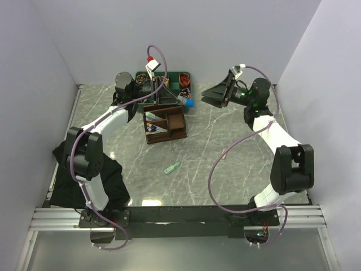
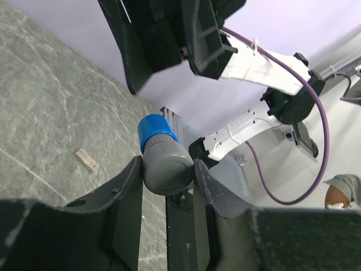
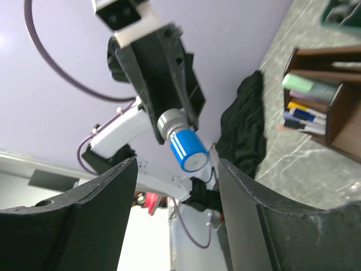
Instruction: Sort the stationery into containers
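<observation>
My left gripper [image 1: 170,97] is shut on a blue-capped cylinder [image 2: 168,162], held in the air over the back of the table, its blue end pointing toward my right gripper [image 1: 214,97]. In the right wrist view that blue cap [image 3: 189,148] hangs beyond my right gripper's open fingers, apart from them. The wooden organizer [image 1: 176,126] below holds pens and markers [image 3: 304,116]. Behind it is a green tray [image 1: 185,75] with coloured items in compartments.
A green bottle-like item [image 1: 172,167] and a small beige block [image 1: 224,153] lie on the marble table. Black cloth [image 1: 113,189] covers the front left. The middle and right are mostly clear.
</observation>
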